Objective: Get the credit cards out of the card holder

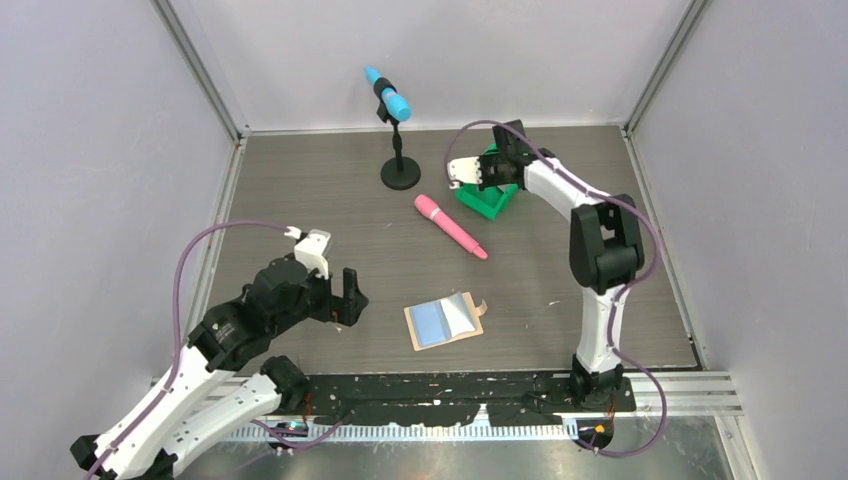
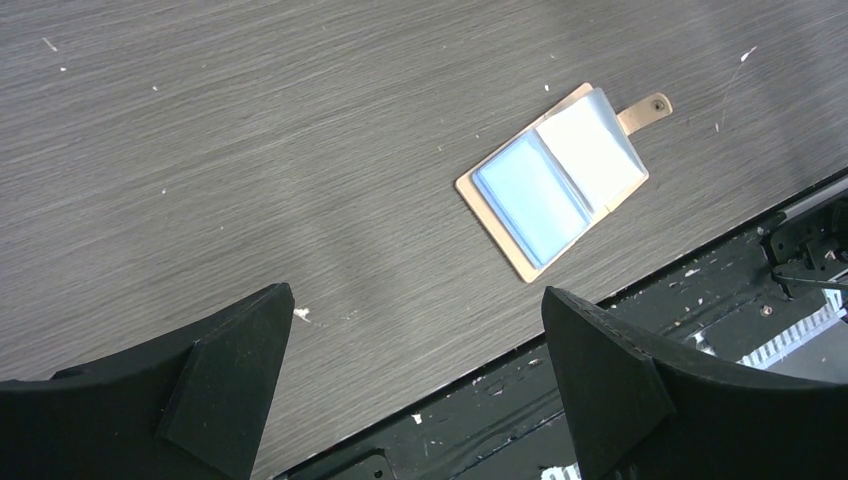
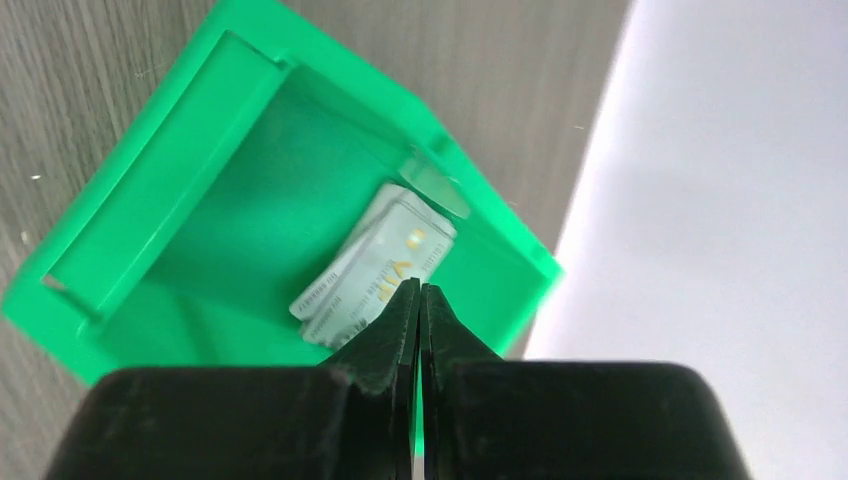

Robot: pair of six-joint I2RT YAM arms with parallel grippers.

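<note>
The open card holder (image 1: 443,321), tan with blue and clear sleeves, lies on the front middle of the table, also seen in the left wrist view (image 2: 530,200). My left gripper is open above the table, left of the holder. My right gripper is shut over the green box (image 1: 480,204); whether anything is between its fingertips cannot be told. A small stack of white cards (image 3: 380,275) lies inside the box, under the right gripper.
A pink pen-like object (image 1: 450,227) lies between the holder and box. A blue microphone (image 1: 394,100) on a black stand is at the back. The left middle of the table is clear.
</note>
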